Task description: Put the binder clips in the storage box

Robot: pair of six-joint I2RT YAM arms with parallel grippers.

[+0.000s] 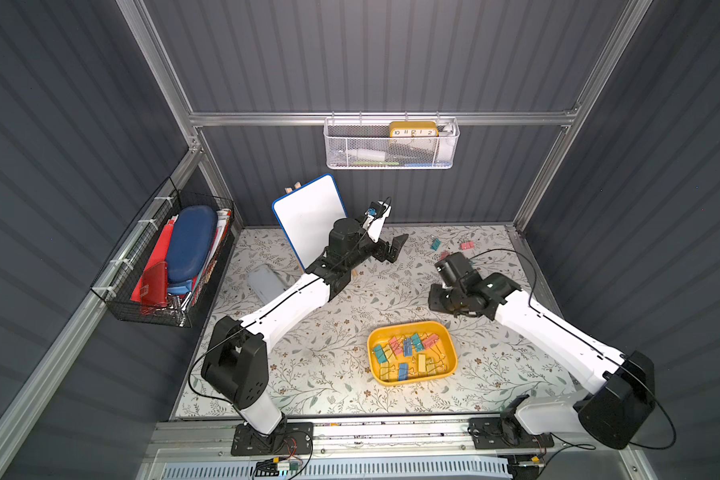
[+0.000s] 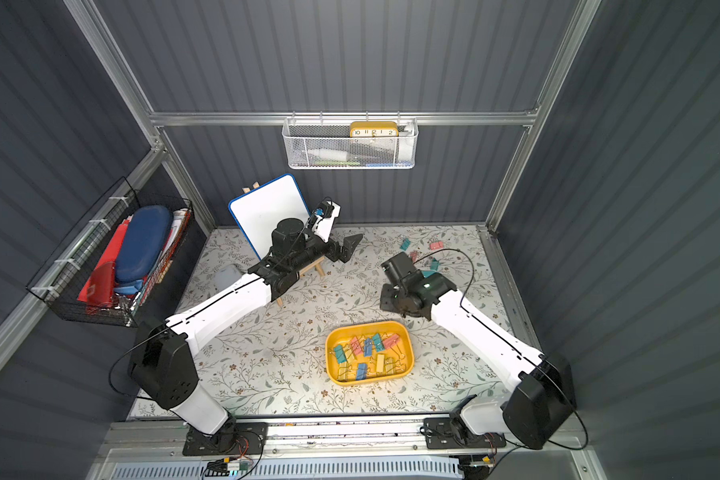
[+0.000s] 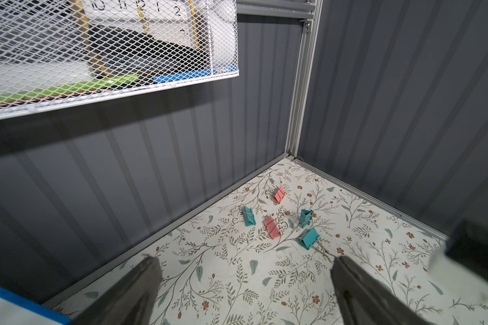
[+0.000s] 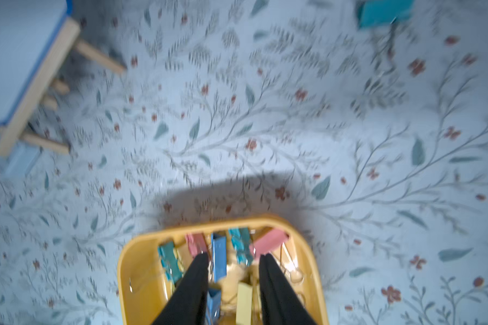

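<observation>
The yellow storage box (image 1: 380,368) at the front middle holds several binder clips in pink, blue, teal and yellow. Several more lie loose at the back right: a pink clip (image 3: 272,227), a teal clip (image 3: 310,237) and others. My right gripper is above the table between the box and the loose clips, blurred in its wrist view, its fingers part open with no clip visible held. My left gripper stands open, raised beside the whiteboard, nothing between its fingers.
A whiteboard (image 1: 304,214) on a wooden stand occupies the back left, with a grey object (image 1: 264,284) beside it. A white mesh basket (image 1: 388,156) hangs on the back wall and a black basket (image 1: 148,312) on the left wall. The table's middle is clear.
</observation>
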